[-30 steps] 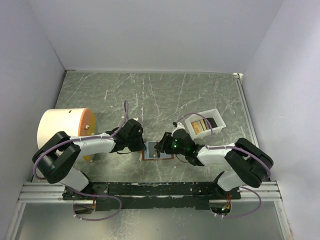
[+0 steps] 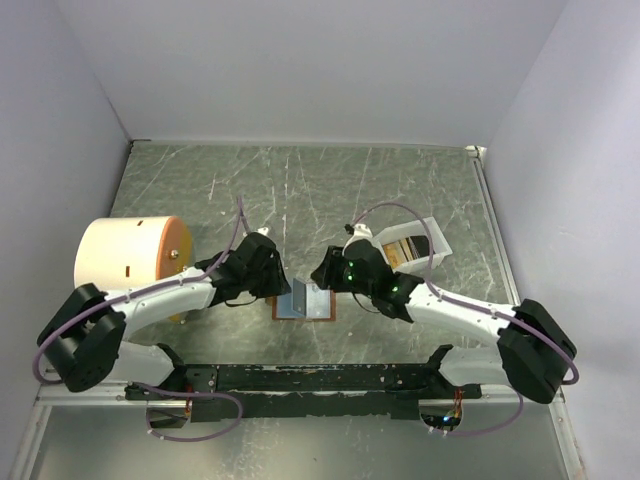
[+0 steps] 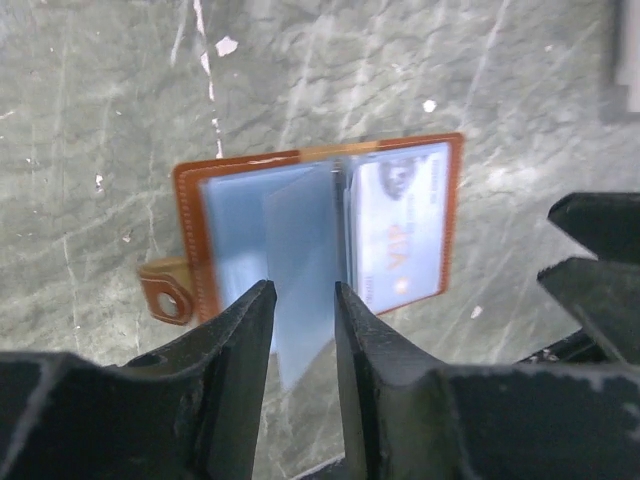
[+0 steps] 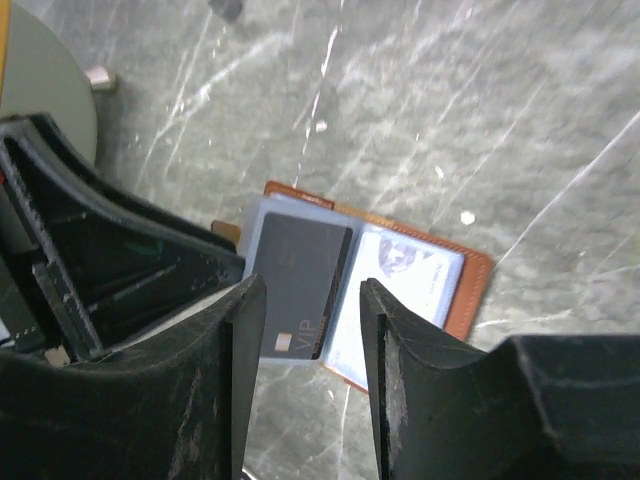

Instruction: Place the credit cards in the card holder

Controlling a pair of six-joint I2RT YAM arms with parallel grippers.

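Note:
The card holder [image 3: 205, 262] lies spread on the table with a brown border and clear sleeves. One sleeve leaf [image 3: 305, 255] stands partly raised near its middle. A dark card marked VIP [image 4: 303, 265] shows on the leaf in the right wrist view; a pale page with faint lettering lies to its right. My left gripper is open above the holder's near side, the leaf's lower end visible between its fingers. My right gripper is open over the holder's right part; nothing is gripped between its fingers.
A white basket [image 2: 446, 256] with several cards [image 2: 408, 251] stands at the right, behind my right arm. A large orange-faced cylinder [image 2: 135, 252] is at the left. A brown snap tab [image 3: 168, 290] sticks out from the holder. The back of the table is clear.
The holder has shifted slightly left. Its sleeve leaf now stands more upright. My right gripper has drawn back a little from the holder, and the left arm has moved slightly left.

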